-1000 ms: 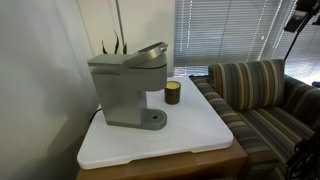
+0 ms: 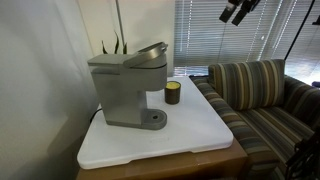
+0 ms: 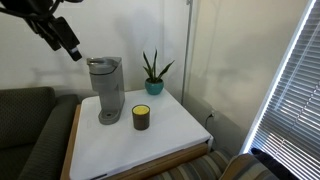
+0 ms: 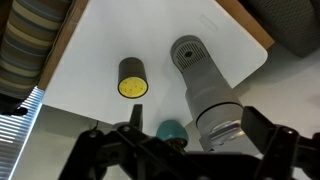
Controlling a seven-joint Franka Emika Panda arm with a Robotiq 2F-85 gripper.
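Observation:
A grey coffee maker [image 2: 125,90] stands upright on a white tabletop [image 3: 160,156]. Beside it sits a dark mug [image 3: 141,121] with a yellow inside, apart from the machine. High above the furniture, my gripper [image 2: 230,17] shows at the top of exterior view 1. Looking down in the wrist view, the gripper is open, its two black fingers wide apart. Both the mug [image 4: 132,80] and the coffee maker [image 4: 205,85] lie below it, touched by neither finger.
A plant in a teal pot [image 3: 154,86] stands at the back of the table, behind the machine. A striped armchair [image 2: 250,85] is next to the table, and a dark sofa [image 3: 30,125] is on the other side. The table's front part is clear.
In exterior view 1, my gripper has moved left, from the upper right edge towards the table, staying high. The coffee maker and mug have not moved.

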